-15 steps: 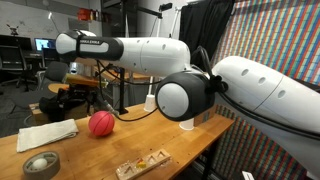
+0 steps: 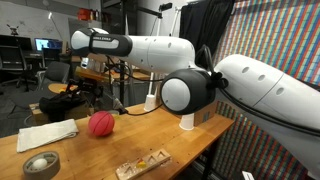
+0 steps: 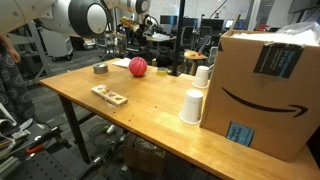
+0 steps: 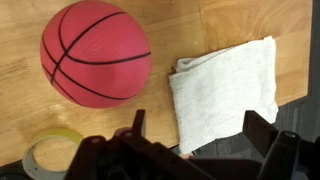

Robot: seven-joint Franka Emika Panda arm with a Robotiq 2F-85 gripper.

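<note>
My gripper is open, its two dark fingers wide apart with nothing between them. From the wrist view it looks down over a folded white cloth (image 4: 222, 92), which lies flat near the table edge. A red ball with black basketball lines (image 4: 96, 52) rests beside the cloth, clear of the fingers. At the lower left of that view shows part of a tape roll (image 4: 30, 160). Exterior view 1 has the gripper (image 2: 82, 88) in the air at the table's far side, above and behind the cloth (image 2: 47, 135) and the red ball (image 2: 101, 123).
A pale wooden block with holes (image 3: 110, 95) lies on the near part of the table. White cups (image 3: 192, 106) and a large cardboard box (image 3: 258, 95) occupy the other end. Bare wood (image 2: 95, 155) lies between tape roll and block.
In exterior view 1 the arm's wrist and gripper have shifted a little to the right. Cloth, ball, tape roll and block stay where they were.
</note>
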